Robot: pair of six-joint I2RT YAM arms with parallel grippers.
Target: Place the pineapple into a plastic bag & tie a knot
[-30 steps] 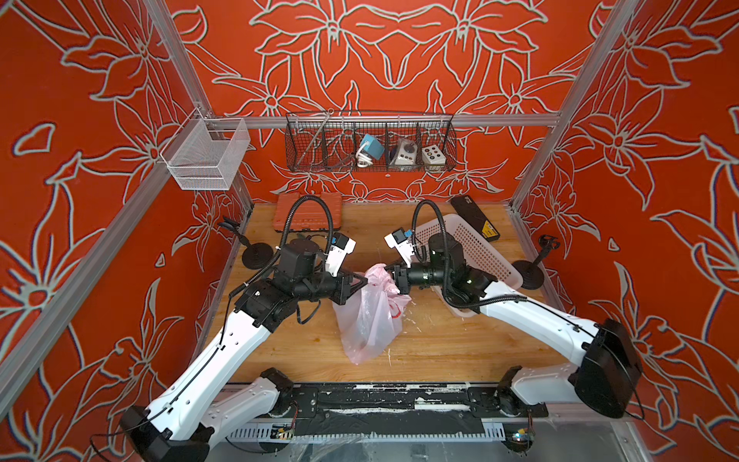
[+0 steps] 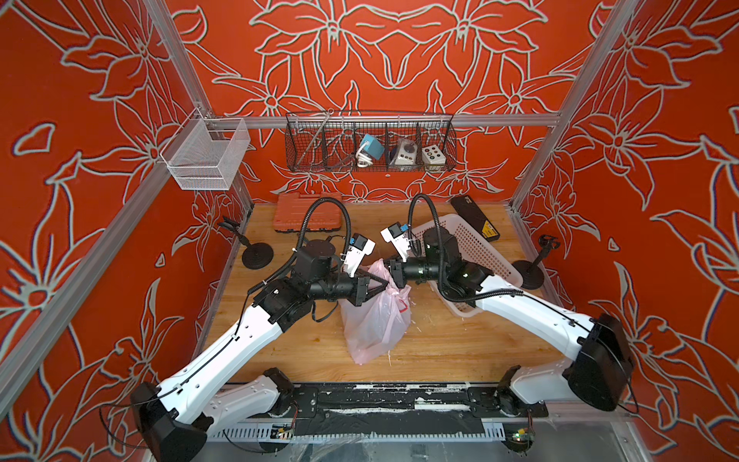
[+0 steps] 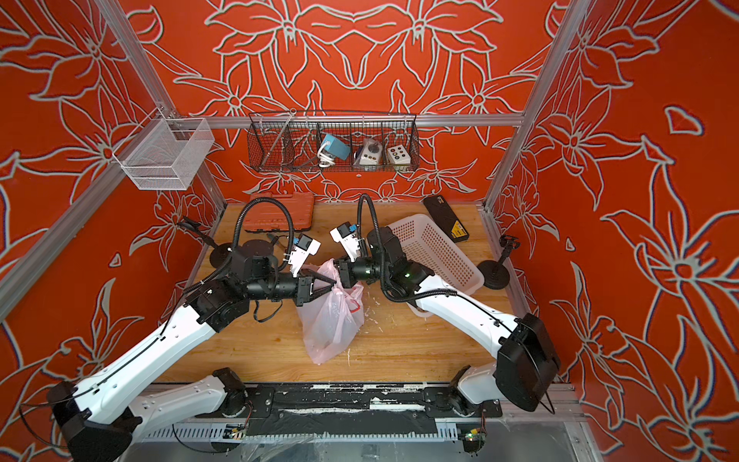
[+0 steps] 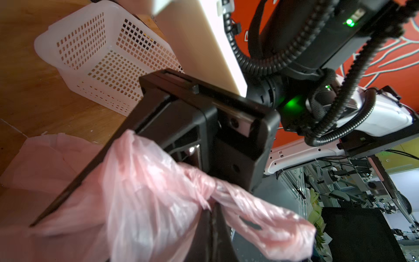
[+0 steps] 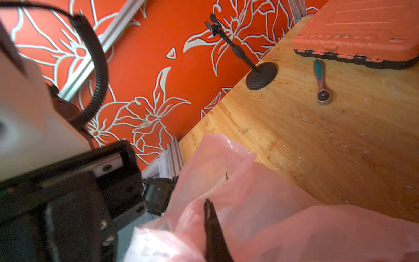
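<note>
The pink plastic bag (image 2: 373, 327) stands gathered on the table, its upper end between my two grippers. My left gripper (image 2: 383, 285) is shut at the bag's neck; in the left wrist view, a twisted pink strand (image 4: 261, 222) lies across its narrow fingertips (image 4: 211, 235). My right gripper (image 3: 338, 271) is shut too, and pink film drapes over its long finger (image 4: 72, 192). In the right wrist view, a dark finger (image 5: 213, 231) stands against the bag's film; whether it pinches any cannot be told. The pineapple is hidden, and no finished knot can be made out.
A white perforated basket (image 2: 492, 254) stands right of the bag, under my right arm. Behind lie an orange case (image 5: 358, 35) and a ratchet wrench (image 5: 320, 80). Black stands (image 2: 258, 255) flank the table. Its front strip is clear.
My left gripper has moved right, over the bag's neck and up against the right gripper. The bunched top has narrowed, and the bag shifted slightly right. The right arm barely moved.
</note>
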